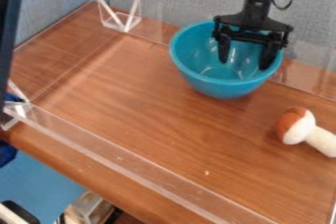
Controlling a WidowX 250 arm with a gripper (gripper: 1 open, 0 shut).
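The black gripper [245, 49] is lowered into the teal bowl [214, 79] at the upper middle of the table, open, its fingers inside or at the bowl's rim. A toy mushroom [294, 127] with a reddish-brown cap and white stem lies on its side on the table, to the right of the bowl and nearer the camera, apart from both bowl and gripper.
The wooden table [144, 140] is clear in the middle and front. Clear plastic edging runs along its back and left front, with white corner braces [120, 19]. Grey walls stand behind.
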